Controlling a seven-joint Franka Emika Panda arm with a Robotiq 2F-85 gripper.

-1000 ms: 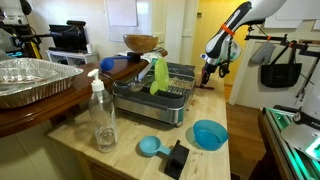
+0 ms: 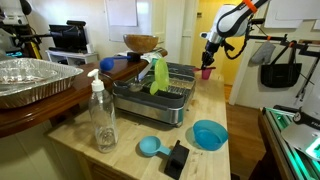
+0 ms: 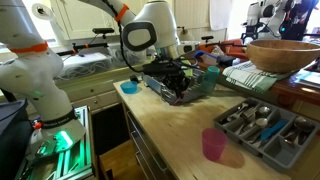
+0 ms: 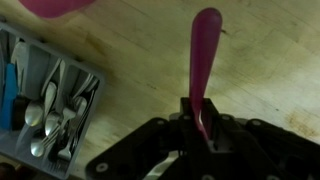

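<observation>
A magenta utensil (image 4: pixel 204 50) with a long, rounded end sticks out from my gripper in the wrist view, and the gripper is shut on it. The part held between the fingers is hidden by the dark gripper body. In the second exterior view my gripper (image 3: pixel 180 88) hangs above the wooden counter, near the dish rack, with a little of the magenta utensil showing below it. From the first exterior view, the arm (image 2: pixel 230 25) is at the far end of the counter.
A pink cup (image 3: pixel 213 144) and a grey cutlery tray (image 3: pixel 268 131) stand on the counter. The dish rack (image 2: pixel 155 98) holds green and white items. A blue bowl (image 2: pixel 210 135) sits near the front edge. Bare wood lies beneath the gripper.
Over the last second, the arm has risen and shifted to the right in the first exterior view. The bowl, rack and bottle stay in place.
</observation>
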